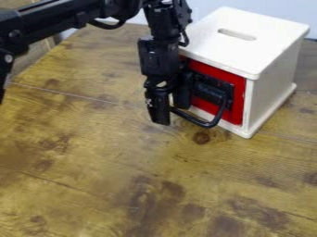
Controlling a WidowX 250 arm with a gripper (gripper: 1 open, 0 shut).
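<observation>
My black gripper (166, 98) hangs low at the left front of a white box with a red front (238, 106). Its fingers are beside a black door (210, 91) with a looped black handle (194, 119) that reaches out toward the floor. The fingers overlap the black parts, so I cannot tell whether they are open or shut, or touching the handle.
The wooden floor (124, 185) is clear in front and to the left. A pale wall runs behind the box, and my black arm shows at the upper left.
</observation>
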